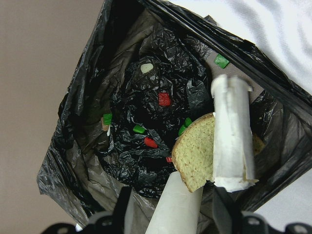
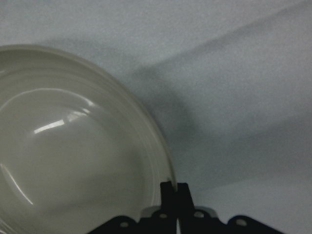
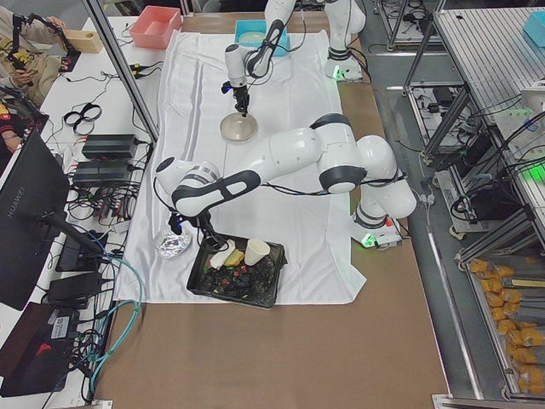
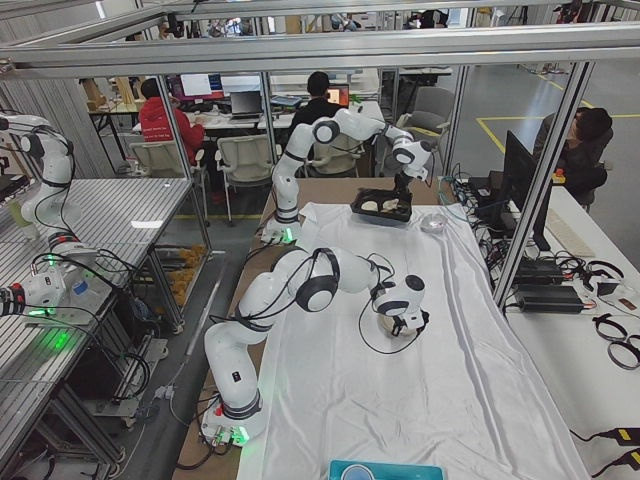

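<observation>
A black bag-lined tray [image 3: 255,285] holds a white cup [image 3: 257,250], a bread piece [image 1: 192,153] and small red and green bits. My left gripper is over the tray's edge; its fingers stand apart, and a white paper piece [image 1: 231,131] is above the bread beyond them, blurred. My right gripper has its fingertips together at the rim of a beige plate [image 2: 63,161] on the white cloth; whether the rim lies between them is unclear.
A crumpled foil dish [image 3: 173,242] sits left of the tray. A blue bin [image 4: 385,470] stands at the far end. The cloth between tray and plate is mostly clear.
</observation>
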